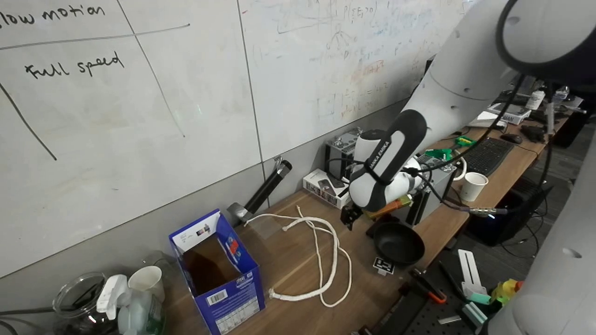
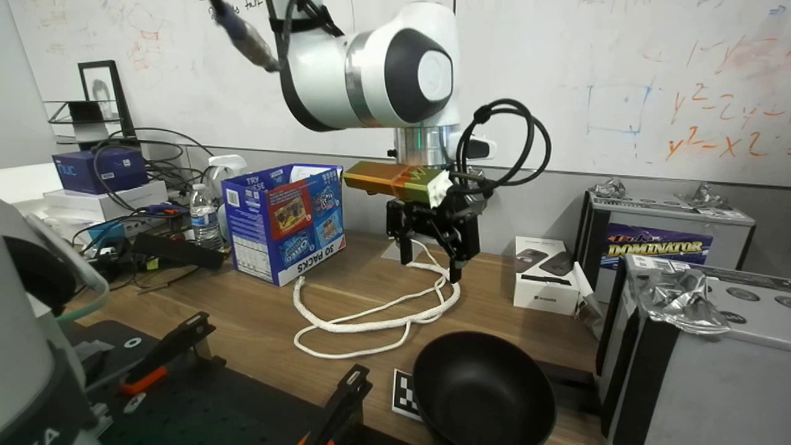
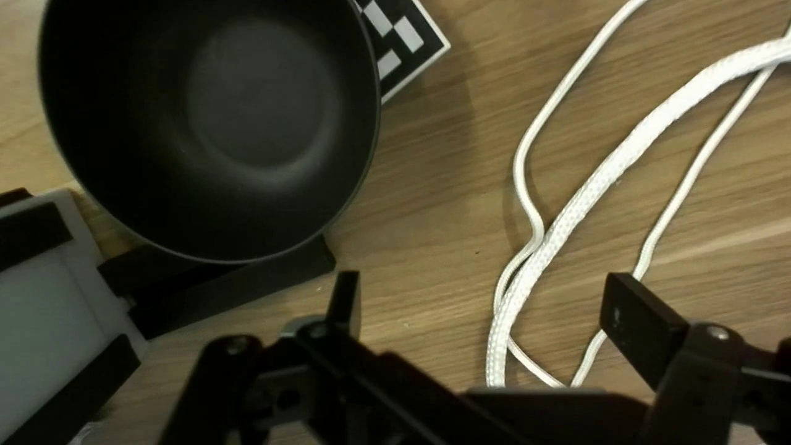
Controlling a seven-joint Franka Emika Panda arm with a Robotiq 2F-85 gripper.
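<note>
A white rope [image 1: 333, 262] lies loosely looped on the wooden table, between a blue snack box and a black bowl. Above the table, my gripper [image 2: 431, 268] is open with its fingers pointing down. Its tips overlap the rope's far end in exterior view 2. From the wrist, parts of the rope [image 3: 586, 200] show on the table below, running down between the spread fingers; nothing is gripped. The black bowl [image 3: 252, 96] rests to the upper left in that view. In exterior view 1 the arm hides most of the gripper [image 1: 349, 217].
The blue box [image 2: 252, 222] stands with its top open near the wall. A white phone box [image 2: 545, 285] and grey metal-cased units [image 2: 697, 363] flank the right side. Clamps [image 2: 167, 355] line the front edge. Bare wood surrounds the rope.
</note>
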